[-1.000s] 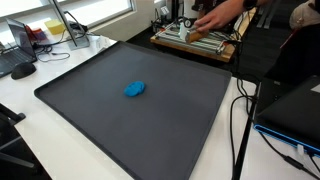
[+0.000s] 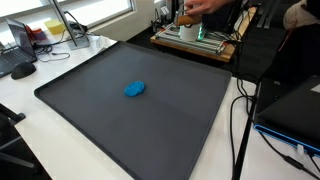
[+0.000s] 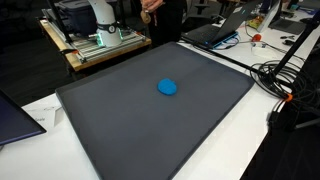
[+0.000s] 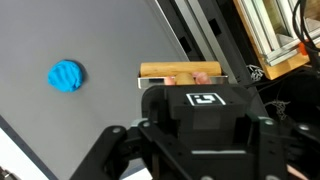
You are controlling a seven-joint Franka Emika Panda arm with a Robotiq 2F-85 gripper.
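Note:
A blue round piece, looking like crumpled cloth point(image 4: 66, 76), lies on the dark grey board; exterior view 1 shows the same blue piece point(image 2: 134, 88) near the board's middle. In the wrist view a wooden piece with a rounded bar point(image 4: 184, 69) and a short stem is at the front of my gripper. A person's fingertips point(image 4: 201, 78) are beside the stem. How far apart my fingers stand, and whether they touch the wood, is not clear. Exterior view 2 shows a wooden piece point(image 3: 149, 16) by the person at the top.
The grey board point(image 2: 130, 120) is otherwise bare. A wooden-edged stand point(image 2: 205, 45) is beyond its far edge. A laptop point(image 2: 18, 55) is at the far left, with dark equipment point(image 2: 290, 110) and cables at the right.
The person's hand with the wooden piece has moved left and upward in exterior view 1, to beside the white part on the stand. The blue piece has stayed put.

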